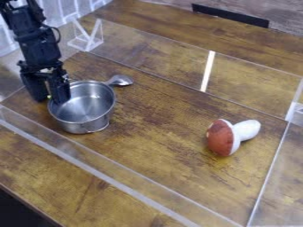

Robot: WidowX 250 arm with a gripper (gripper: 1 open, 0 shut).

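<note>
My black gripper [45,86] is lowered at the left edge of a steel pot [84,113], open by its look, its lower parts at the pot's rim. A small yellow object behind it is mostly hidden. A spoon [120,81] lies just behind the pot. On the right, a toy mushroom [222,136] with a red-brown cap and white stem lies on its side.
Clear plastic walls border the wooden work area [154,160] on several sides. The middle of the table between pot and mushroom is clear.
</note>
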